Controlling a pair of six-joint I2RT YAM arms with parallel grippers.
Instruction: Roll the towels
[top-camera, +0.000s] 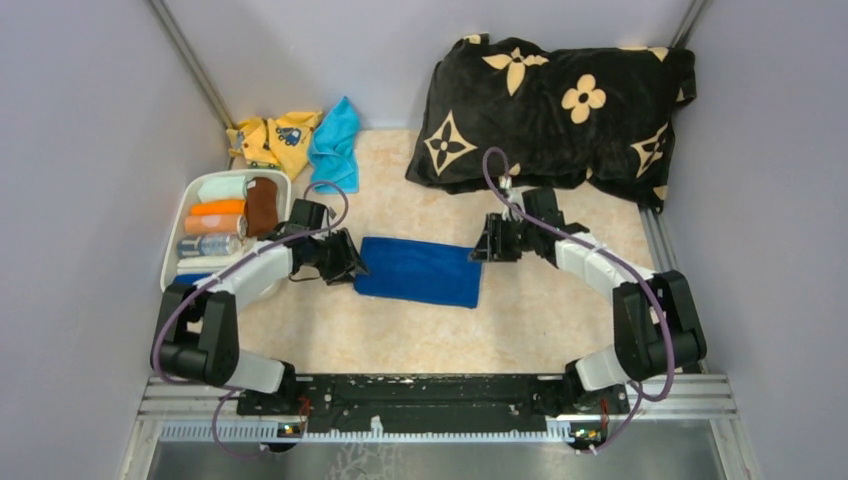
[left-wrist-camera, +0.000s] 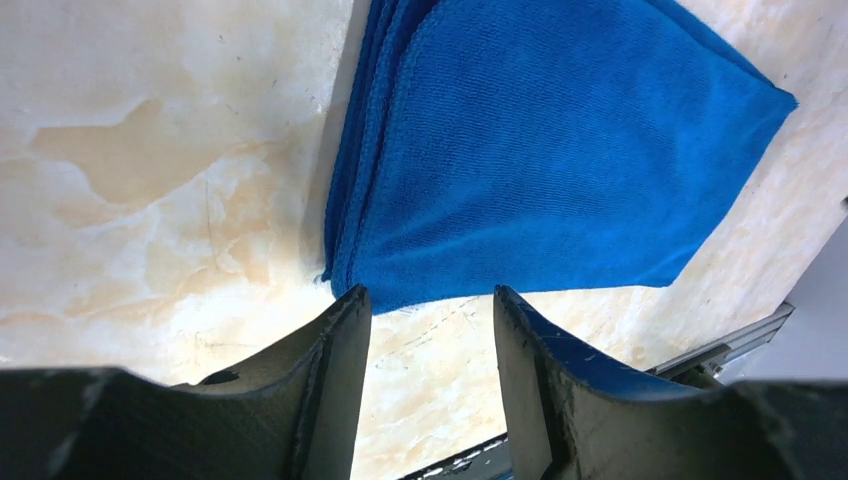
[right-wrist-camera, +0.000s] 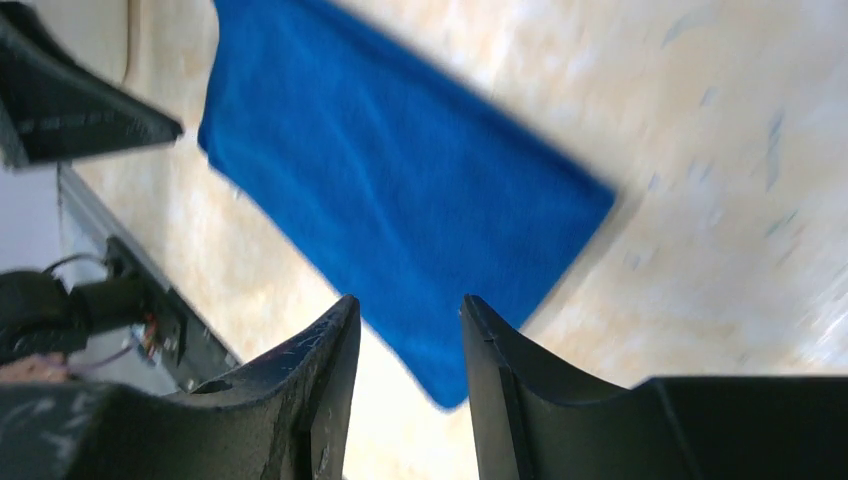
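A dark blue towel (top-camera: 420, 272), folded to a rectangle, lies flat in the middle of the table. In the left wrist view its layered edge (left-wrist-camera: 365, 170) shows stacked folds. My left gripper (top-camera: 360, 272) is at the towel's left end, open; in its own view the gap between the fingertips spans the towel's lower left part, with no cloth pinched. Over the upper right corner hangs my right gripper (top-camera: 480, 257), its fingers apart and nothing gripped. The right wrist view is blurred; there the towel's end (right-wrist-camera: 520, 230) lies beyond the fingers.
A white bin (top-camera: 170, 235) with several rolled towels stands at the left, close to my left arm. Yellow cloths (top-camera: 290, 140) and a light blue towel (top-camera: 335, 145) lie behind it. A black patterned blanket (top-camera: 560, 120) fills the back right. Table in front of the blue towel is clear.
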